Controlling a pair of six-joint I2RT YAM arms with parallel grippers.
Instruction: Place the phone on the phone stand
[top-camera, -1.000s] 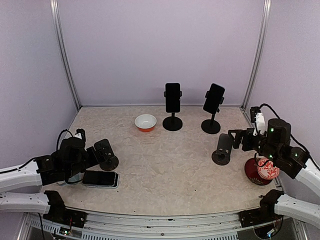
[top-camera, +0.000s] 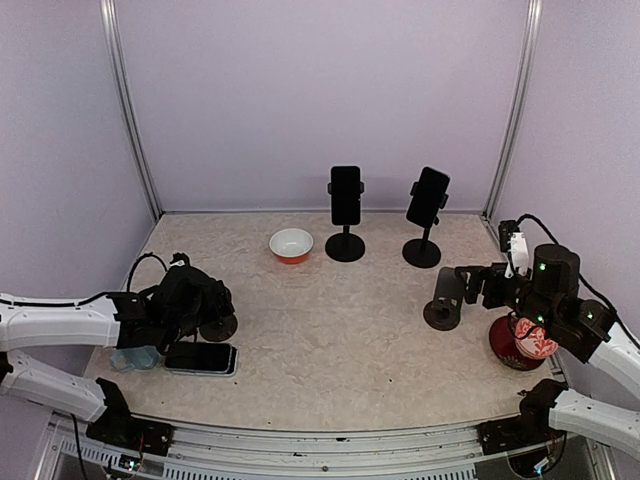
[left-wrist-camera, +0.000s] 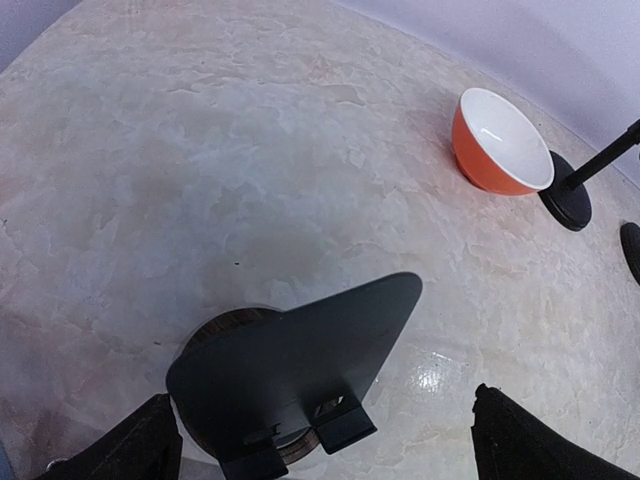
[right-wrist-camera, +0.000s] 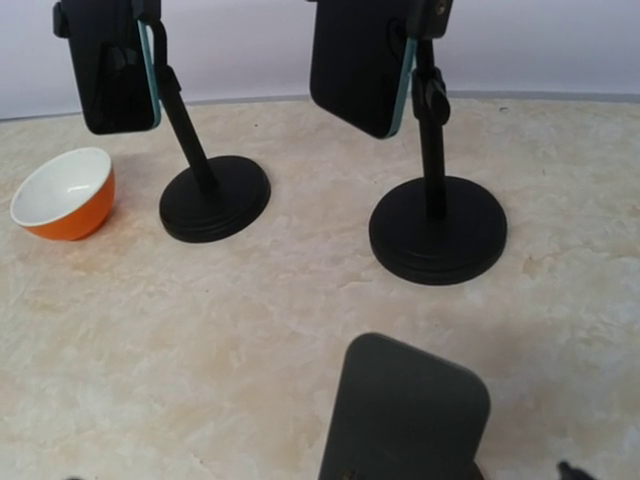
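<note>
A black phone (top-camera: 200, 357) lies flat at the left front of the table. Just behind it stands a dark phone stand (left-wrist-camera: 295, 355), largely hidden by the left arm in the top view. My left gripper is open around the stand's plate, its fingertips either side at the lower edge of the wrist view, holding nothing. A second empty stand (top-camera: 445, 295) stands at the right, its plate (right-wrist-camera: 400, 410) low in the right wrist view. My right gripper (top-camera: 478, 284) is open beside it, empty.
Two stands holding phones (top-camera: 345, 195) (top-camera: 428, 200) are at the back, with a white-orange bowl (top-camera: 290, 246) to their left. Red dishes (top-camera: 535, 337) sit at the right edge. A light blue mug is at the left. The middle is clear.
My left gripper has moved to the right and toward the back, over the left stand. The right arm is almost unchanged.
</note>
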